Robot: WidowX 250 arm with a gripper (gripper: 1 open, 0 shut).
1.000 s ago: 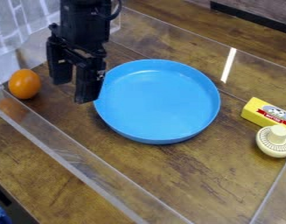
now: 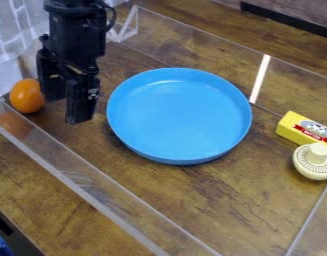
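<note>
My black gripper (image 2: pixel 66 98) hangs open at the upper left, beside an orange egg-shaped object (image 2: pixel 27 95) that sits just to its left. The gap between the fingers is partly hidden by the gripper's body, and nothing is seen held in it. A large blue plate (image 2: pixel 179 114) lies in the middle, right of the gripper.
At the right lie a yellow box (image 2: pixel 305 129) and a cream round knobbed object (image 2: pixel 313 162). Clear plastic walls run along the left and lower edges. The wooden surface (image 2: pixel 219 200) is bare below the plate.
The gripper has moved left, away from the plate's edge and closer to the orange object. The objects on the table look unmoved.
</note>
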